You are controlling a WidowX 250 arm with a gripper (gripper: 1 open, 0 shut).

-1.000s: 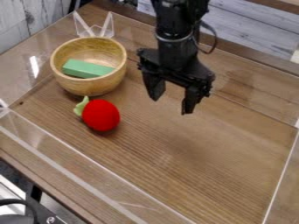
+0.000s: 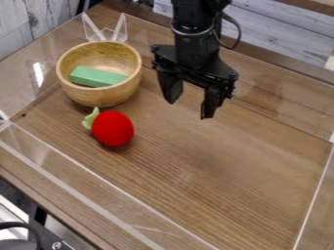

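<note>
My gripper (image 2: 193, 90) hangs over the middle of the table (image 2: 229, 166), its two black fingers apart with nothing visible between them. To its left sits a wooden bowl (image 2: 94, 93) holding a green block (image 2: 98, 78). Below the bowl lies a red tomato-like object (image 2: 112, 128) with a green stem.
The right and front of the tabletop are clear. The table's back edge runs behind the arm, with pale boards beyond it. A dark curved item shows at the bottom left corner.
My gripper has shifted very slightly upward in the view. The bowl, block and red object have not moved.
</note>
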